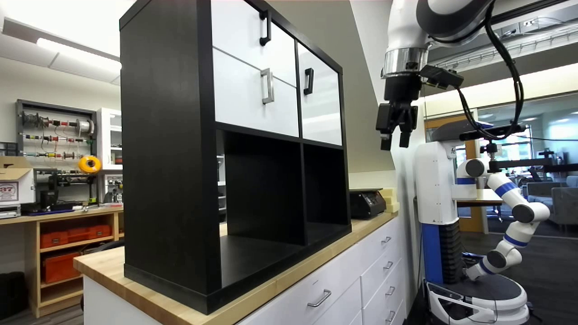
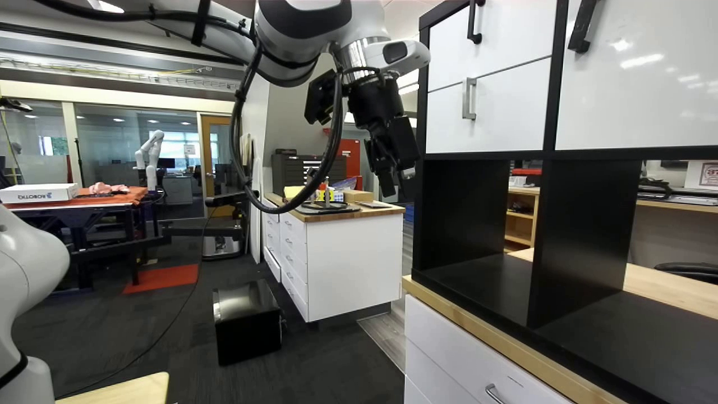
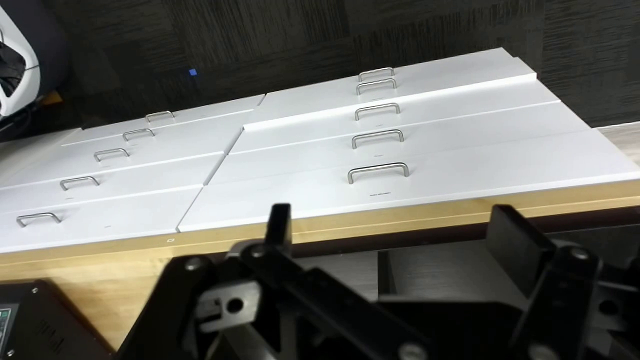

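My gripper (image 1: 395, 141) hangs in the air, pointing down, in front of the far end of a black shelf cabinet (image 1: 165, 135). Its black fingers stand wide apart in the wrist view, the left finger (image 3: 279, 227) and the right one (image 3: 517, 246), with nothing between them. The cabinet has white upper fronts: two stacked drawers with a black handle (image 1: 265, 27) and a silver handle (image 1: 268, 85), and a door (image 1: 320, 108) with a black handle (image 1: 309, 81). All of these look closed, and the gripper touches none of them. The lower compartments are empty.
Under the cabinet is a wooden counter (image 3: 420, 217) with white drawers (image 3: 312, 192), their silver handles sticking out. A black device (image 1: 368, 203) sits on the counter past the cabinet. Another mobile robot (image 1: 439, 184) stands farther back. Open floor lies before the drawers.
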